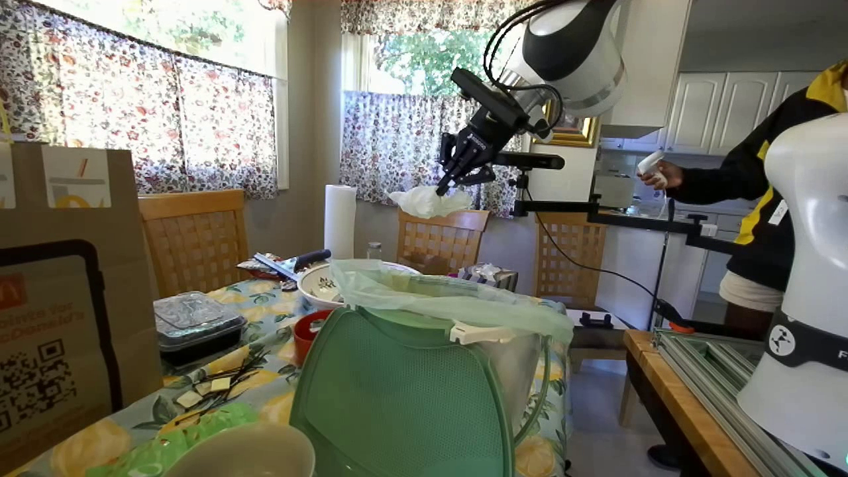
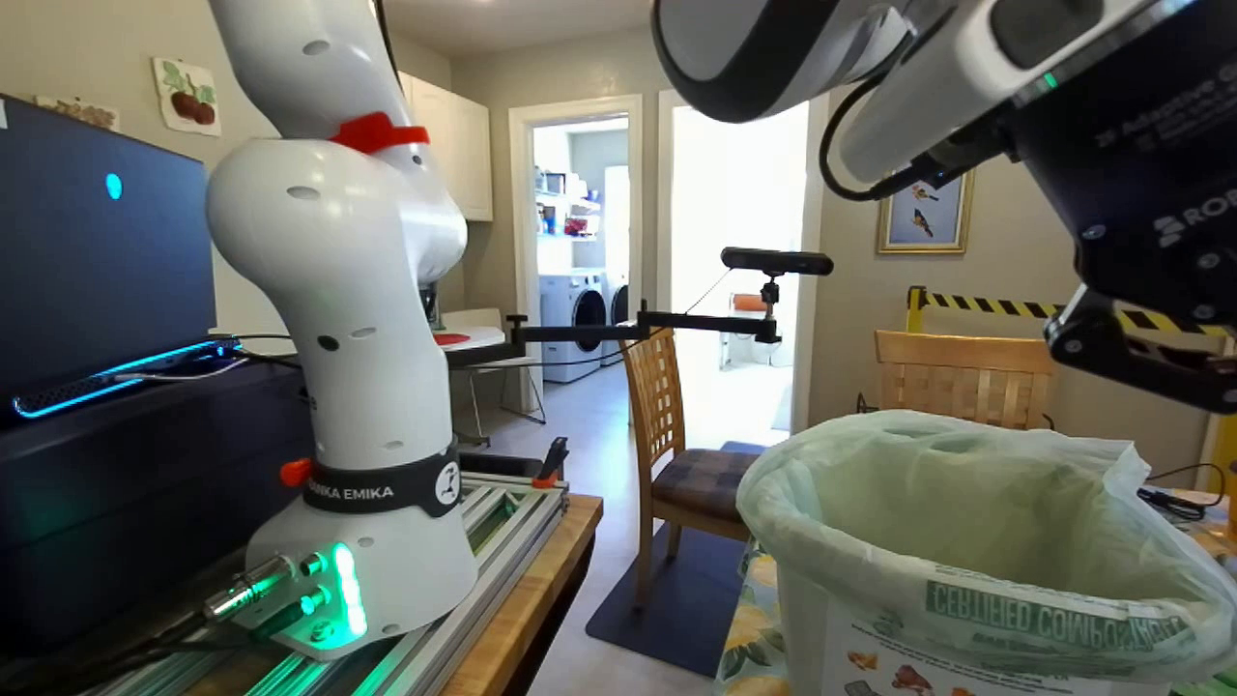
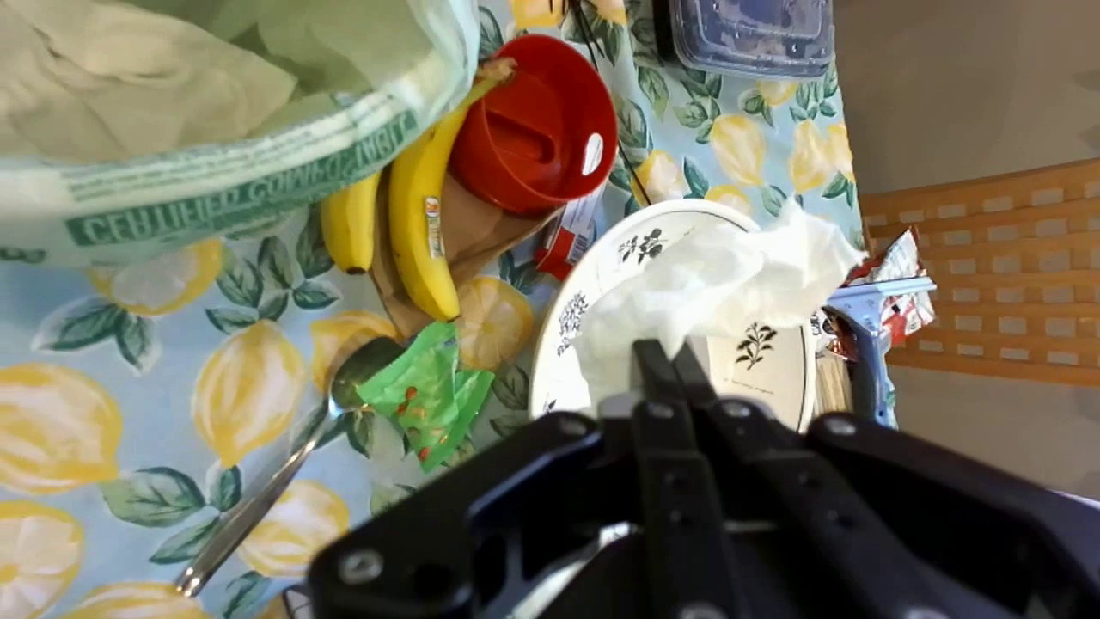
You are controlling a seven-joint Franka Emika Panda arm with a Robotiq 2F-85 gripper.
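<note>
A crumpled white tissue-like sheet (image 3: pixel 711 278) is pinched at the fingertips of my gripper, whose fingers are shut on it. In exterior view 1 the gripper (image 1: pixel 442 189) is high in the air with the white sheet (image 1: pixel 429 203) spreading to both sides, well above the table. The wrist view looks down past the sheet onto a white bowl with a plant pattern (image 3: pixel 758 356). Left of that in the wrist view is the bin lined with a pale green compost bag (image 3: pixel 309 170). Exterior view 2 looks into the bag's opening (image 2: pixel 986 487); my fingertips are out of frame there.
Bananas (image 3: pixel 423 222), a red cup (image 3: pixel 536 124), a green wrapper (image 3: pixel 433 392) and a spoon (image 3: pixel 253 505) lie between bin and bowl. A paper towel roll (image 1: pixel 340 221) stands behind the table. One person (image 1: pixel 739 183) is beside the arm's base.
</note>
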